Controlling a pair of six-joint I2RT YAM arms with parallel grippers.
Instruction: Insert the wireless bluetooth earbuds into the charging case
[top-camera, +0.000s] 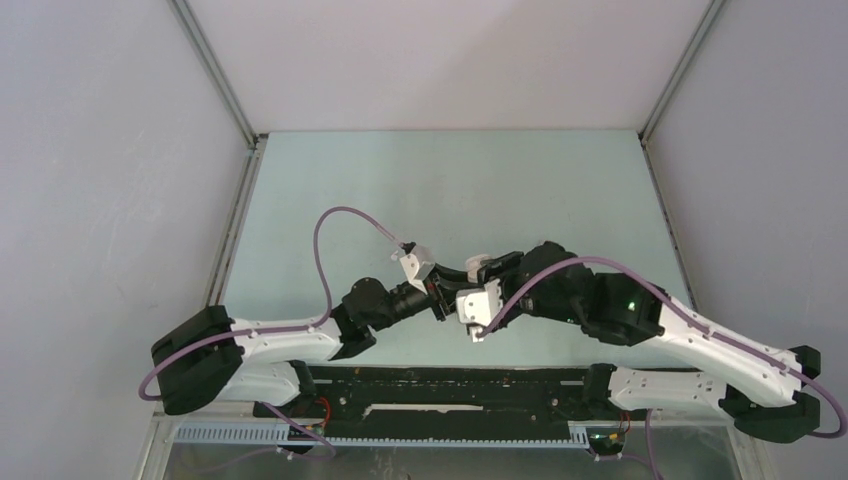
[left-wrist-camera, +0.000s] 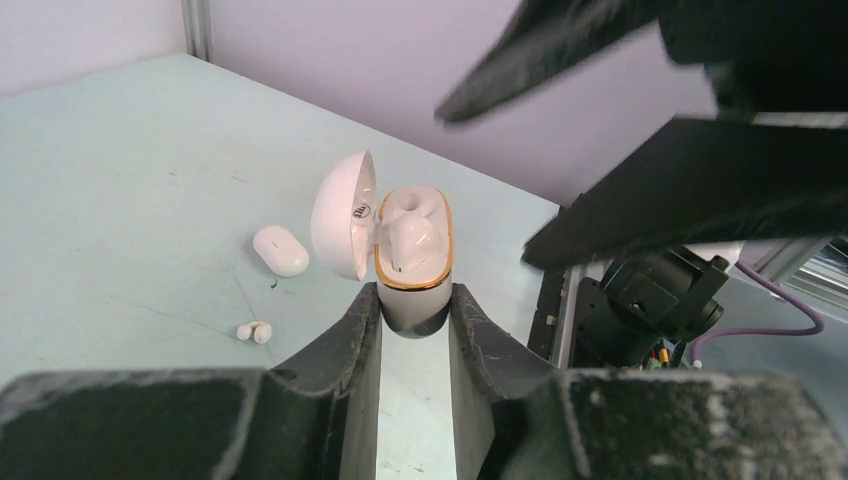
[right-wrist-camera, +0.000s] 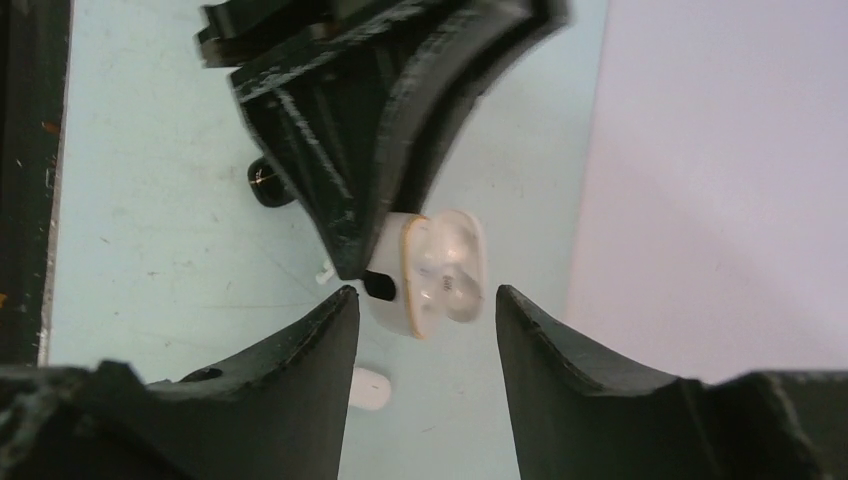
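My left gripper (top-camera: 450, 284) is shut on the open white charging case, lid upright, an orange rim round its top; in the right wrist view the case (right-wrist-camera: 420, 275) shows its wells. My right gripper is parted, its blurred fingertips both to the right of the case; nothing is seen held between them. A small white rounded item (left-wrist-camera: 281, 250) and small white earbud-like pieces (left-wrist-camera: 254, 331) lie on the table behind the case.
The pale table (top-camera: 450, 180) is clear toward the back. Walls stand at the back and sides, and a dark front rail (top-camera: 450, 385) runs along the near edge.
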